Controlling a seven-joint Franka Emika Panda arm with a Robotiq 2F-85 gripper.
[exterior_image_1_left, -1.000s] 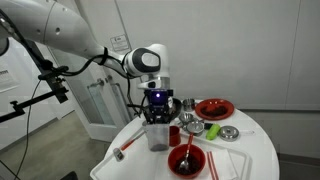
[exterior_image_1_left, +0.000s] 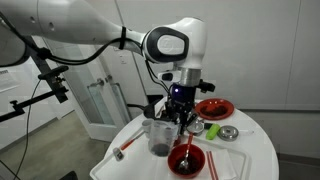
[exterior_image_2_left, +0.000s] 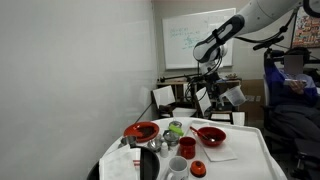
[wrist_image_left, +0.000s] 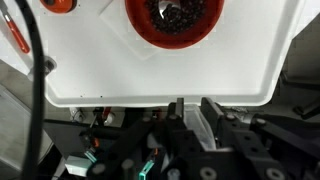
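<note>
My gripper (exterior_image_1_left: 182, 114) is above the table, shut on a clear plastic container (exterior_image_1_left: 160, 139). In the second exterior view the container (exterior_image_2_left: 232, 97) hangs tilted beside the gripper (exterior_image_2_left: 212, 88). Seen from the wrist, a pale clear edge of the container (wrist_image_left: 203, 130) shows between the fingertips of the gripper. Something dark can be made out inside, at the bottom. A red bowl (exterior_image_1_left: 176, 163) of dark beans or beads, with a utensil resting in it, stands just right of and below the gripper. The same bowl (wrist_image_left: 178, 38) is at the top of the wrist view.
A white cloth or paper (exterior_image_1_left: 224, 163) lies right of the bowl. Behind are a red plate (exterior_image_1_left: 214, 108), a green item (exterior_image_1_left: 213, 131) and metal pots. A red cup (exterior_image_2_left: 188, 147), a white mug (exterior_image_2_left: 178, 166) and a black pan (exterior_image_2_left: 148, 162) crowd the other side.
My gripper has moved right, toward the red bowl, with the container still in it. The container has shifted slightly right and tilted. The red cup behind is now partly covered by the gripper.
</note>
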